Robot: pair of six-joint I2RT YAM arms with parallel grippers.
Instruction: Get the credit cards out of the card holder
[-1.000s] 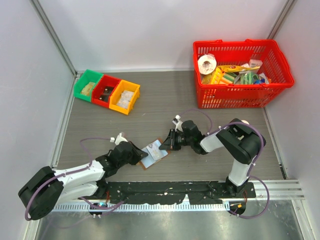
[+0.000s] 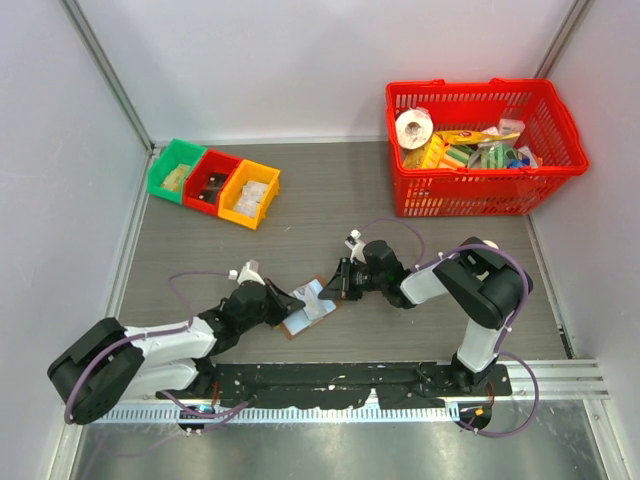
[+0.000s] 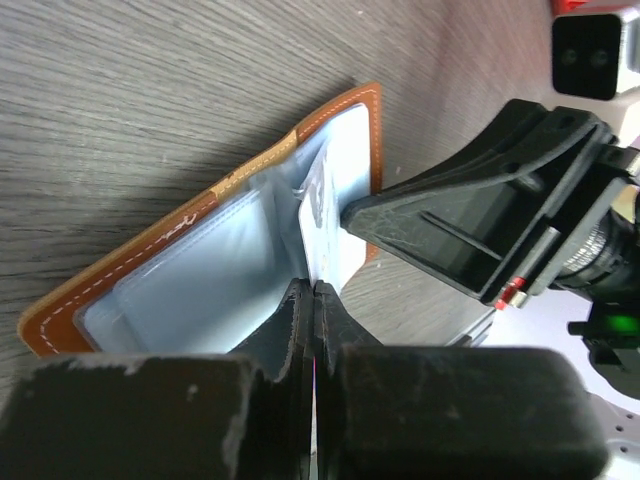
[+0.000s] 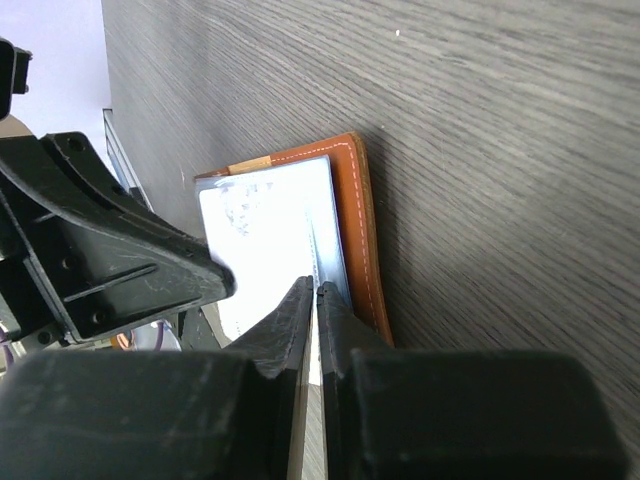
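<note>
The open card holder (image 2: 312, 308), brown leather with clear sleeves inside, lies flat on the table between both arms. In the left wrist view, one clear sleeve leaf (image 3: 318, 215) stands up from the holder, seen nearly edge-on. Its near end meets the tips of my left gripper, shut with this thin edge between them. From the other side, my right gripper reaches the edge of the whitish sleeve (image 4: 265, 225). Its fingers are close together with a narrow light gap; whether they grip the sleeve cannot be told. I cannot make out any card clearly.
Green, red and yellow bins (image 2: 248, 195) stand at the back left. A full red basket (image 2: 485, 190) takes up the back right. Bare table (image 2: 330, 190) lies behind the holder. Both grippers are very close to each other.
My left gripper has shifted a little to the right, further over the holder, compared with one second ago. The right arm and the holder look unmoved.
</note>
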